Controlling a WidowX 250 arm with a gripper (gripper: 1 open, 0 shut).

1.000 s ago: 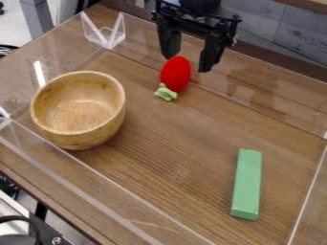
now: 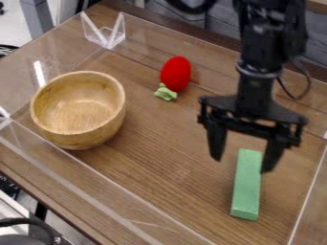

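The gripper (image 2: pixel 232 132) hangs at the right of the camera view, a dark body with two fingers pointing down, standing open just above the far end of a green bar (image 2: pixel 246 191) on the table. A red oval object (image 2: pixel 174 72) and a small green piece (image 2: pixel 166 92) lie toward the back. A wooden bowl (image 2: pixel 78 107) sits at the left.
A clear plastic V-shaped piece (image 2: pixel 102 31) stands at the back left. A dark cable runs behind the arm at the upper right. The middle and front left of the wooden table (image 2: pixel 128 182) are clear.
The arm has moved from the back of the table forward and down to the right, toward the green bar, uncovering more of the red object.
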